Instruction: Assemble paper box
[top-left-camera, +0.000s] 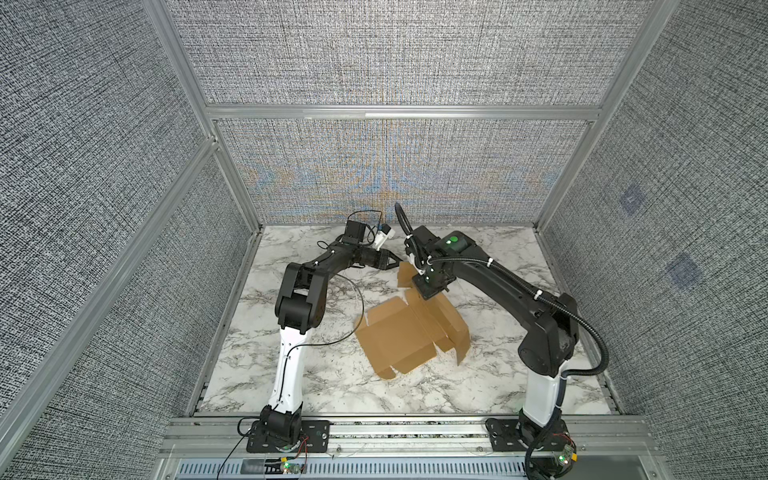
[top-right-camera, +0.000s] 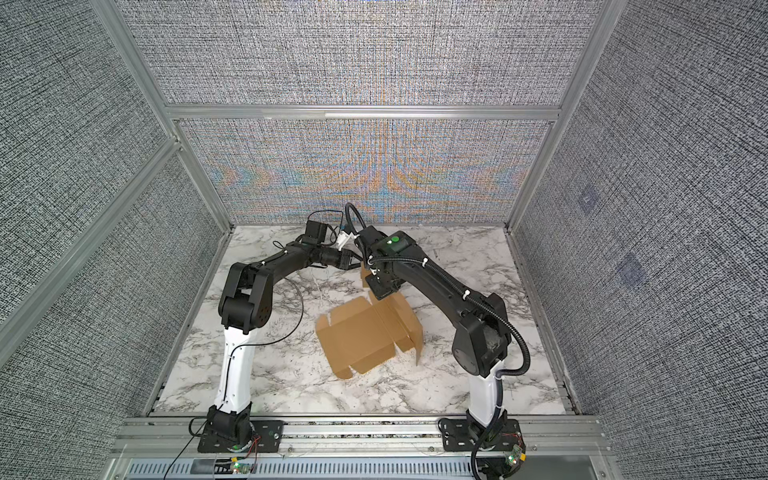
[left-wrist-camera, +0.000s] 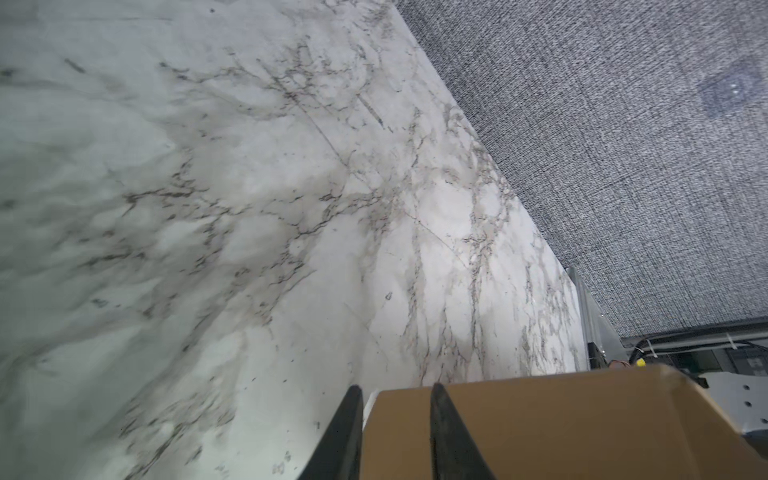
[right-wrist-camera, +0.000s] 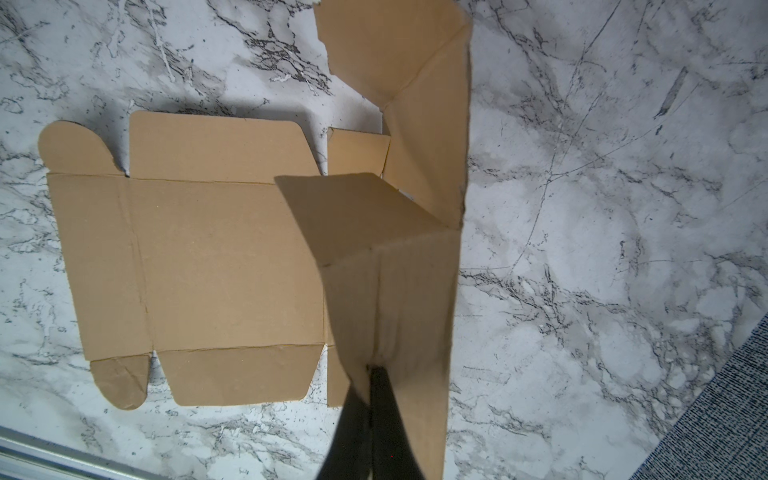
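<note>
A flat cardboard box blank (top-left-camera: 397, 334) lies on the middle of the table, its right side folded partly up. In the right wrist view my right gripper is shut on that raised cardboard side (right-wrist-camera: 408, 304). My left gripper (top-left-camera: 396, 262) is at the back, beside the blank's far flap (top-left-camera: 405, 273). In the left wrist view its fingertips (left-wrist-camera: 438, 400) stand apart, just before a cardboard edge (left-wrist-camera: 544, 416); whether cardboard lies between them is unclear.
The marble table (top-right-camera: 192, 376) is clear on both sides and in front. Walls (top-right-camera: 640, 200) close in at the back and sides. The two wrists are close together at the back centre.
</note>
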